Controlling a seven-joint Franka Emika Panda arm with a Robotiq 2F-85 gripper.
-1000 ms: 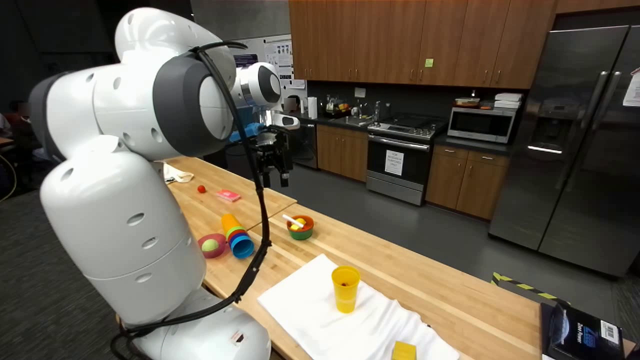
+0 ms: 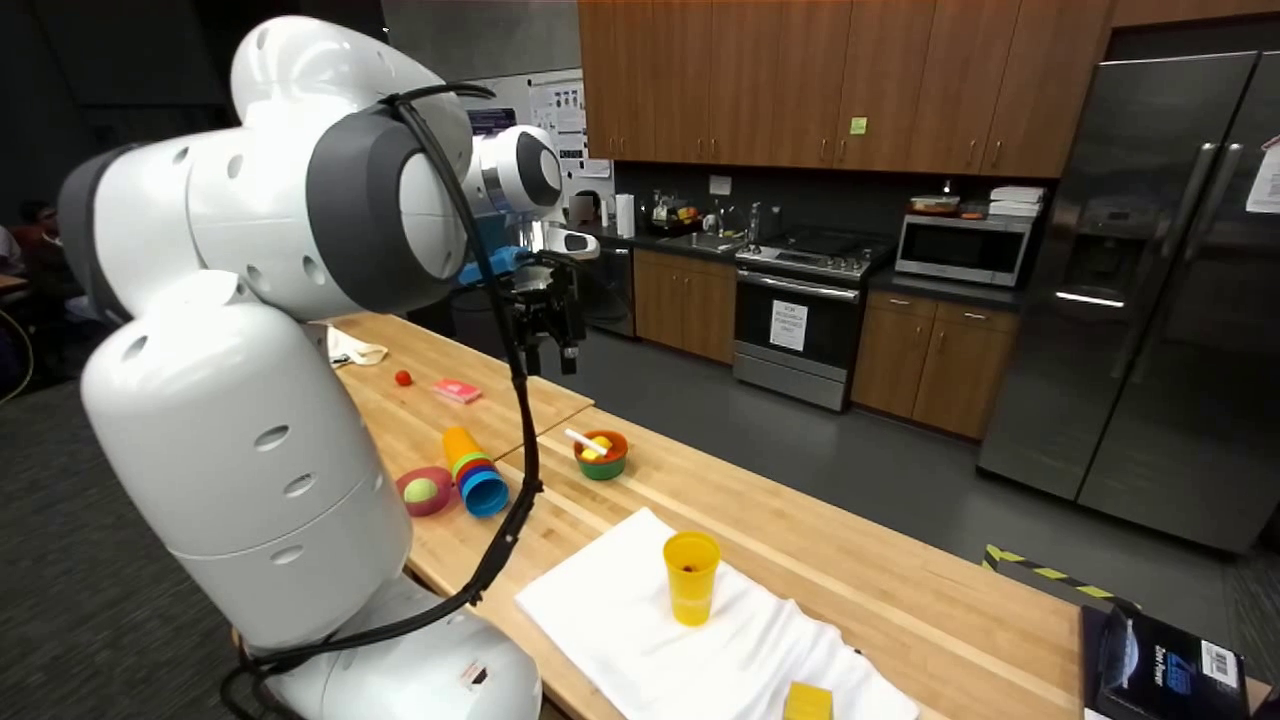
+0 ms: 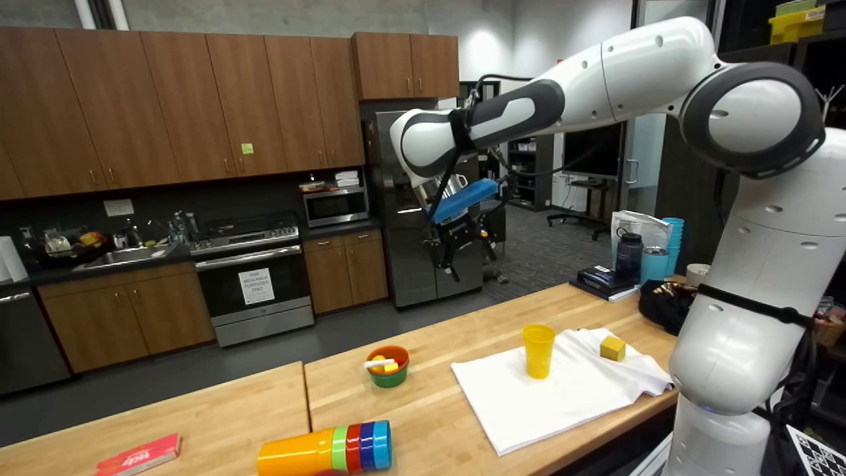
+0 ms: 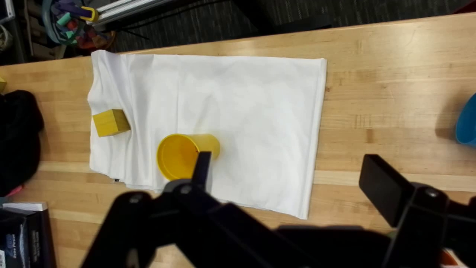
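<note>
High above the table, my gripper is open, its black fingers (image 4: pixel 384 190) wide apart with nothing between them. It hangs clear of every object in both exterior views. A yellow cup (image 3: pixel 538 354) stands upright on a white cloth (image 3: pixel 507 396). Near the cloth's rumpled end sits a yellow block (image 3: pixel 613 348). One finger partly covers the cup (image 4: pixel 177 156) in the wrist view. Stacked colored cups (image 3: pixel 341 449) lie on their side. Close to the table's far edge stands a green and orange bowl (image 3: pixel 388 379) with yellow pieces and a white stick in it.
A pink bowl (image 2: pixel 422 506) holds a yellow-green ball. Farther along the table are a red ball (image 2: pixel 403 378) and a pink box (image 2: pixel 457 391). A black box (image 2: pixel 1170 672) lies at the opposite end. Bare wood stretches between the cloth and the stacked cups.
</note>
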